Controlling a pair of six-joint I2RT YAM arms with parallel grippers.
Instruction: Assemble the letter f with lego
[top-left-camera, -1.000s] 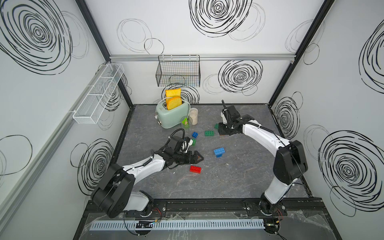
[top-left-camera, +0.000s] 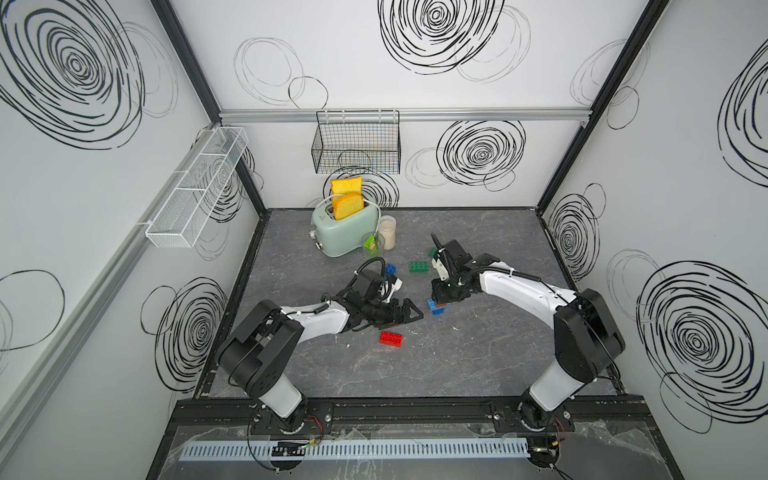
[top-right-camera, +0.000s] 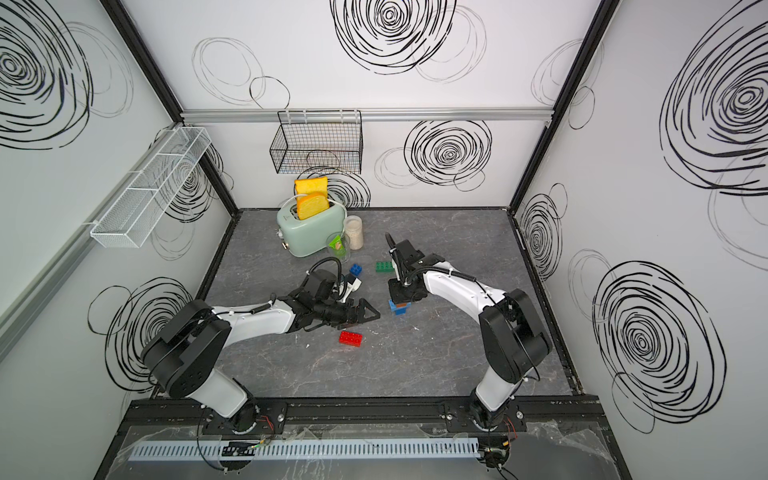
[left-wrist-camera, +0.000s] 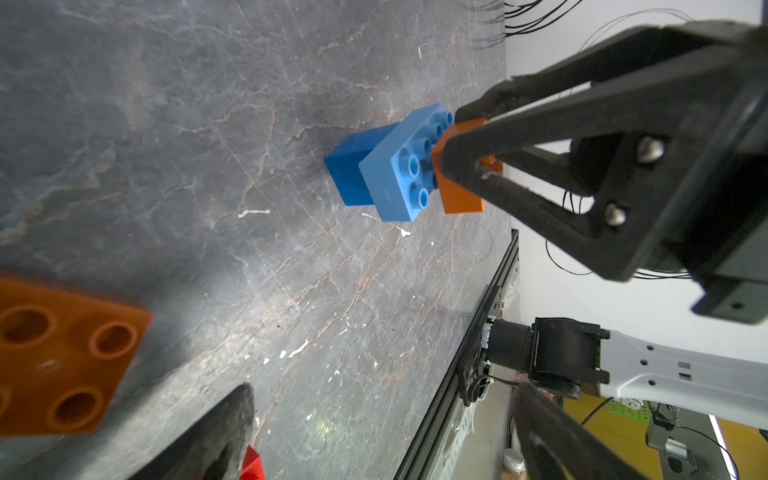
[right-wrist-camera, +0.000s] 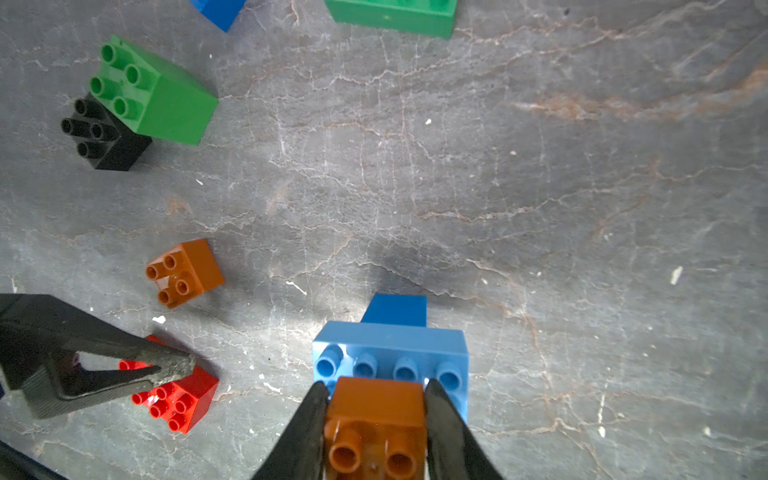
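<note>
A light-blue brick (left-wrist-camera: 406, 160) lies across a darker blue brick (left-wrist-camera: 356, 164), forming a small stack on the table. My right gripper is shut on an orange brick (right-wrist-camera: 374, 408), its fingers against both sides. That brick sits over the studs of the light-blue one; whether it is fully pressed down cannot be told. Left of the stack, my left gripper stands open and empty, low over the table. Another orange brick (right-wrist-camera: 185, 272) lies loose near it. A red brick (top-left-camera: 390, 339) is just in front of the left gripper.
Toward the back lie a long green brick (top-left-camera: 418, 266), a smaller green brick (right-wrist-camera: 164, 92), a black brick (right-wrist-camera: 108, 136) and a blue brick (top-left-camera: 390, 269). A toaster (top-left-camera: 344, 232) and a jar (top-left-camera: 387, 232) stand behind. The table's right front is clear.
Over the last second my right gripper came forward and left to the blue stack with the orange brick. The left gripper shifted slightly right.
</note>
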